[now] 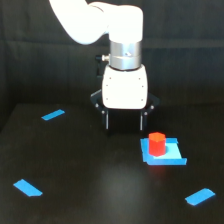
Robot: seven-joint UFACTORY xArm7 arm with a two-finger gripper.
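An orange-red block (157,144) sits on a small light patch (171,153) edged with blue tape, right of the middle of the dark table. My white arm comes down from the top, and its gripper (124,124) stands open above the table, the two dark fingers (142,121) spread wide with nothing visible between them. It hangs behind and to the left of the block, apart from it.
Blue tape strips lie flat on the table: one at the back left (53,115), one at the front left (28,188), one at the front right (200,197). A dark curtain (190,55) hangs behind. The table's front middle is clear.
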